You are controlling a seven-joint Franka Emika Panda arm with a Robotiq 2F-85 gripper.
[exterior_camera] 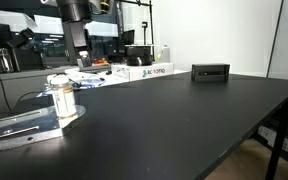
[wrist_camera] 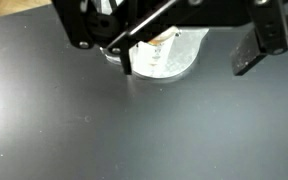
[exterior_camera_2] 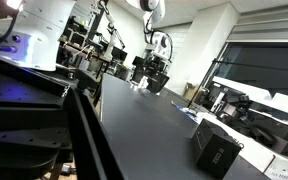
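Note:
A white jar-like container [exterior_camera: 64, 101] with a tan band near its top stands upright on the arm's flat metal base plate [exterior_camera: 24, 130], at the left of exterior view 1. Above and slightly right of it hangs my gripper [exterior_camera: 89, 42], apart from the container. In the wrist view the gripper is open, its dark fingers [wrist_camera: 248, 54] spread wide with nothing held. The container [wrist_camera: 155, 52] shows there between them, nearer the left finger and partly hidden by the gripper's body. In exterior view 2 the gripper is small and far off.
A black box [exterior_camera: 210, 73] sits toward the far end of the dark table [exterior_camera: 174, 110]; it is close in exterior view 2 [exterior_camera_2: 217, 149]. Behind the table are a white printed carton [exterior_camera: 150, 72] and other clutter. The tabletop's middle is clear.

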